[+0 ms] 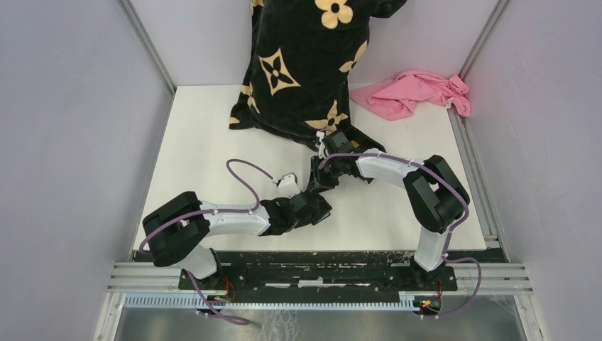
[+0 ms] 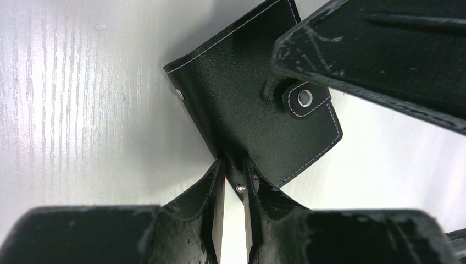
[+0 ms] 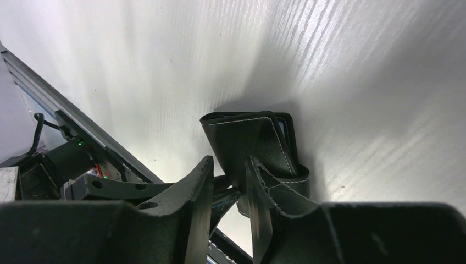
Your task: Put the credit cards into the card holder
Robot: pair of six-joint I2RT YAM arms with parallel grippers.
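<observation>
A black leather card holder (image 1: 321, 212) (image 2: 247, 121) (image 3: 236, 143) lies on the white table, partly hidden in the top view by the grippers. My left gripper (image 1: 305, 206) is low at the holder's stud side, its fingertips close together over it; whether they pinch it is unclear. My right gripper (image 1: 316, 181) hangs over the holder from behind, its fingertips a little apart. In the left wrist view a dark gripper part overhangs the holder's upper right. I cannot make out any cards for certain.
A dark tray (image 1: 376, 145) sits behind the right arm, partly hidden. A black patterned blanket (image 1: 298, 64) and a pink cloth (image 1: 405, 96) lie at the back. The table's back left corner is clear.
</observation>
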